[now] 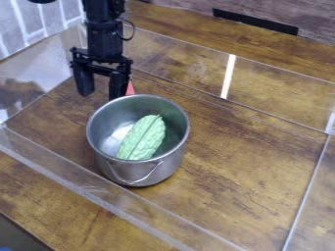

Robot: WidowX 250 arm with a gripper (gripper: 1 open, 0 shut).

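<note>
A steel pot [137,162] with a wire handle stands on the wooden table, holding a pale green, elongated vegetable-like object [141,138]. Behind it, up and to the left, my black gripper [101,83] hangs with its fingers apart and nothing seen between them. A small red object [129,89] lies just to the right of the gripper, behind the pot, partly hidden.
The wooden table [249,157] is clear to the right of the pot. Transparent strips or panels border the work area at the left, front and right. A pale slatted structure stands at the back left corner.
</note>
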